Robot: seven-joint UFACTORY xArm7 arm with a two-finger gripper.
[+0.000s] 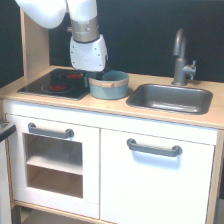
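Note:
A blue-grey pot (110, 88) stands on the wooden countertop between the black cooktop and the sink. My white gripper (96, 75) reaches down from above at the pot's left side. Its dark fingers are small and partly lost against the pot's rim and the dark wall, so whether they touch or grasp the rim cannot be made out, nor how far apart they are.
Left of the pot lies the black cooktop (58, 84) with red burner rings. To its right are a metal sink (170, 98) and a tall faucet (180, 62). White cabinet doors with grey handles are below the counter; a wooden post (36, 40) rises at the left.

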